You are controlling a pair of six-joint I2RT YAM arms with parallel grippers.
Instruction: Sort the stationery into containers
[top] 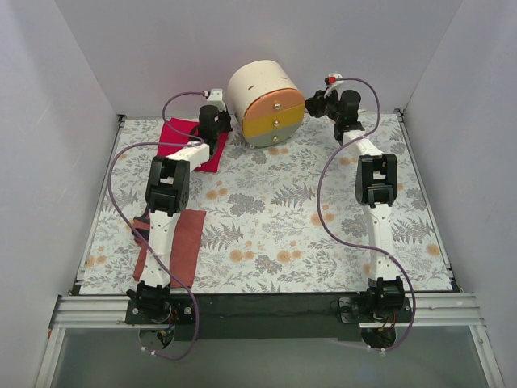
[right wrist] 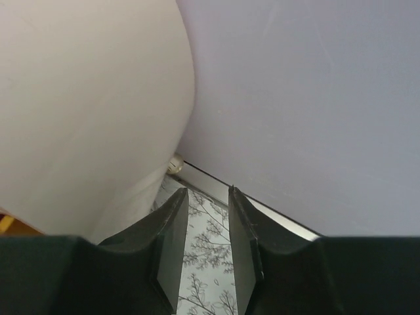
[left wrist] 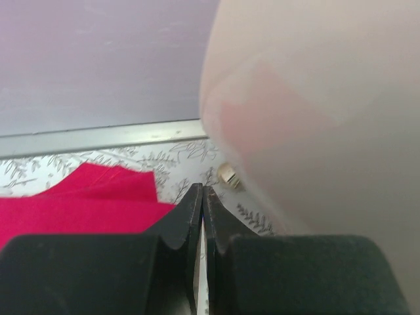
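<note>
A round white drum-shaped chest stands at the back, its front split into an orange drawer, a yellow drawer and a grey-green drawer, each with a knob. Close by its left side is my left gripper, shut, with nothing visible between its fingertips. On the chest's right side, my right gripper has its fingers parted and only tablecloth shows between them. All three drawers look closed. I see no loose stationery.
A red cloth lies under the left arm at the back left, and a brown-red cloth at the front left. The flowered tablecloth is bare in the middle. Walls close in behind and at both sides.
</note>
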